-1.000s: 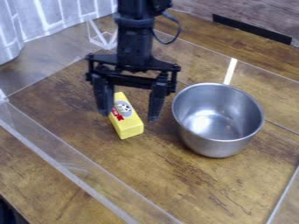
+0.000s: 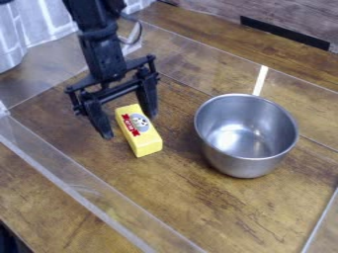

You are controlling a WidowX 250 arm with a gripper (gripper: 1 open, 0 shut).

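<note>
A yellow box [image 2: 140, 138] with a red label and a small cartoon picture lies on the wooden table, left of a steel bowl [image 2: 246, 134]. My black gripper [image 2: 125, 119] is open just above the box, angled diagonally, with one finger at the box's left and the other toward its upper right. Nothing is visibly held.
The wooden table [image 2: 158, 208] is clear in front and behind. A white strip lies behind the bowl. A pale object stands at the far upper left, and clear edges run along the left and right.
My gripper has moved left from above the box and bowl's side, and turned from roughly level to a diagonal over the box. The box and bowl look unmoved.
</note>
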